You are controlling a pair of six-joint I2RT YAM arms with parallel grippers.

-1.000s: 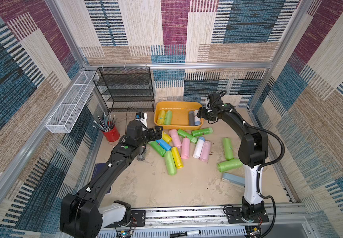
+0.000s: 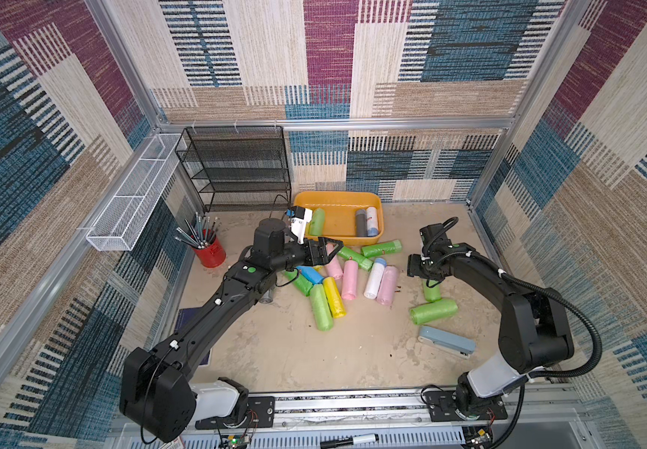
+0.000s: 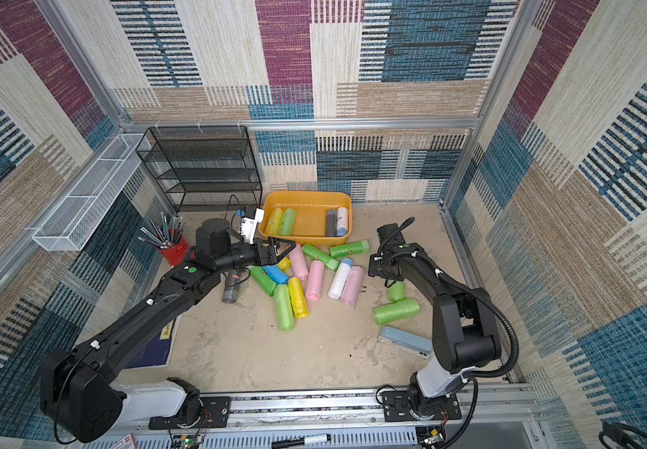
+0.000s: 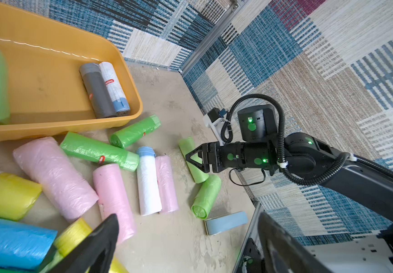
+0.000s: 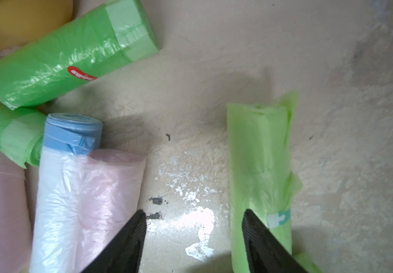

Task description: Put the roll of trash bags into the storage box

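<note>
The orange storage box (image 2: 340,219) holds a yellow roll (image 3: 273,222), a green roll (image 3: 287,221), a dark grey roll (image 4: 97,89) and a white roll (image 4: 114,88). My left gripper (image 2: 338,251) is open, above the rolls in front of the box, over a pink roll (image 4: 55,177). Right of the cluster, my right gripper stands open above the table with nothing between its fingers. In the right wrist view its right finger (image 5: 259,243) overlaps a light green roll (image 5: 260,154), which lies lengthwise on the table.
Loose rolls in pink, yellow, blue, green and white crowd the table before the box. Beside the light green roll lie another green roll (image 2: 434,310) and a blue-grey stapler (image 2: 446,341). A red pen cup (image 2: 210,254) and black rack (image 2: 235,168) stand left. The table's front middle is clear.
My right gripper has moved from the box's right edge rightward and toward the front, over the light green roll. My left gripper has shifted right, over the cluster of rolls.
</note>
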